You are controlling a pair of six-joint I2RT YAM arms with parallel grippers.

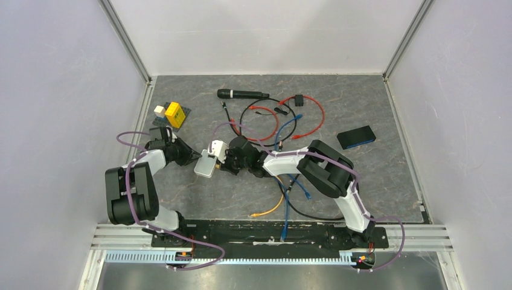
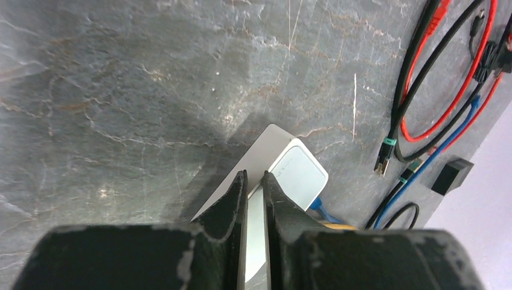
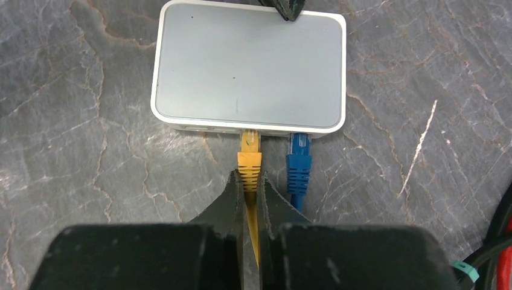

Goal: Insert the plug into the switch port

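Observation:
A white switch with a grey top lies on the table, its port side facing the right gripper. The yellow plug meets that port side, its clear front partly showing; how deep it sits I cannot tell. My right gripper is shut on its ribbed yellow boot. Beside it, a blue plug sits at the same side. In the left wrist view my left gripper is at the edge of the switch, fingers slightly apart; whether they pinch it I cannot tell. Its dark fingertips overlap the switch's far edge.
Coiled black and red cables lie behind the arms, with a black microphone further back. A yellow box stands back left and a black box lies right. Loose cable ends lie in front.

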